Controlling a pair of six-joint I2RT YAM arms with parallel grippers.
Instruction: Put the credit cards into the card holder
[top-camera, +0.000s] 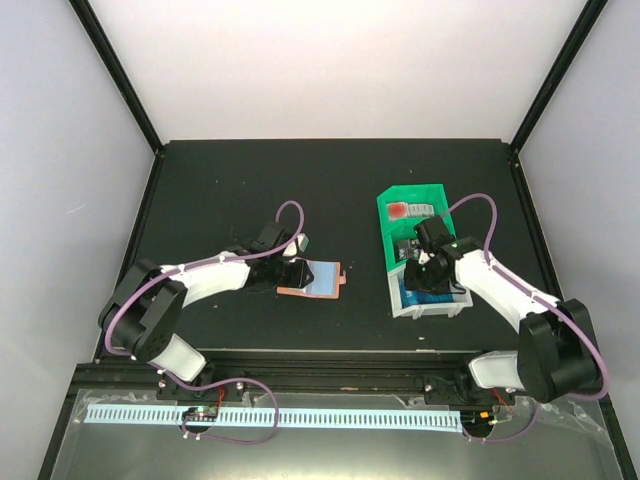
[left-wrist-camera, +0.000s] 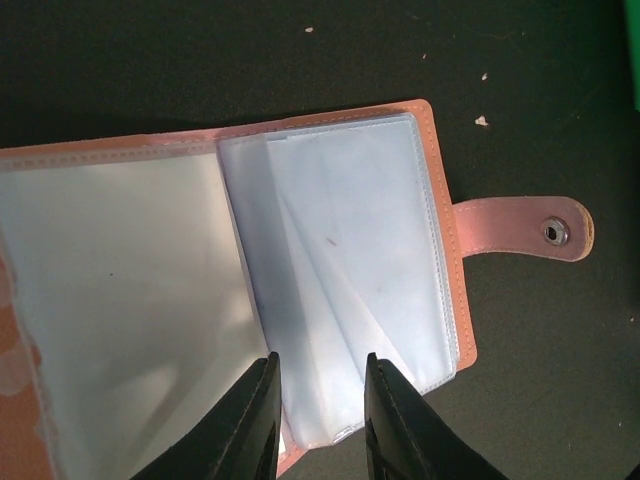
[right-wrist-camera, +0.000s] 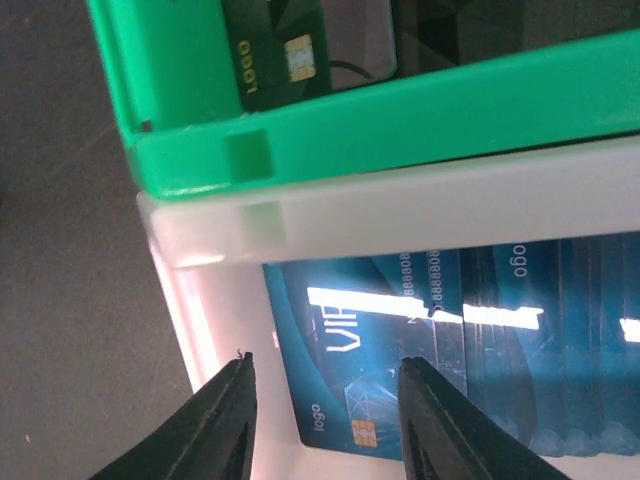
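The card holder (left-wrist-camera: 340, 240) lies unfolded on the black table in the left wrist view, with clear sleeves, pink-brown edges and a snap strap at its right. Over its lower part my left gripper is open, nothing between its fingers. Blue cards (right-wrist-camera: 365, 350) lie side by side in the white bin in the right wrist view. My right gripper stands open above the leftmost blue card, one finger near the bin's left wall. From the top, the right gripper (top-camera: 418, 275) partly hides these cards.
A green bin (right-wrist-camera: 330, 155) adjoins the white bin (right-wrist-camera: 400, 215); dark cards (right-wrist-camera: 275, 60) lie in its near part and a red-and-white card (top-camera: 408, 210) at its far end. Bare table (top-camera: 330, 200) surrounds the holder.
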